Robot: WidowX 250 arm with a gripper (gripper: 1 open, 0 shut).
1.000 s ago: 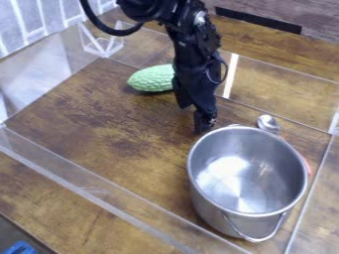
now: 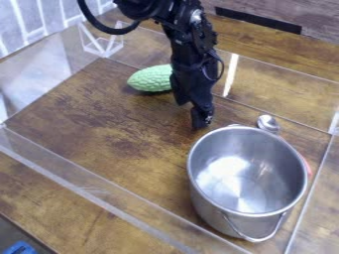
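The black gripper (image 2: 193, 111) hangs low over the wooden board at upper middle, its fingertips dark and hard to make out against the wood. Just left of it lies a green bumpy vegetable-like object (image 2: 150, 78), partly hidden by the arm. To the front right stands a steel pot (image 2: 248, 175) with a wire handle, and behind it lies a small silver spoon-like item (image 2: 268, 122).
A reddish object (image 2: 306, 167) is partly hidden behind the pot's right side. Clear plastic edging borders the board. The left and front middle of the board is bare. A blue object (image 2: 19, 248) sits at the lower left corner.
The gripper has shifted very slightly. The pot and the green object look unmoved.
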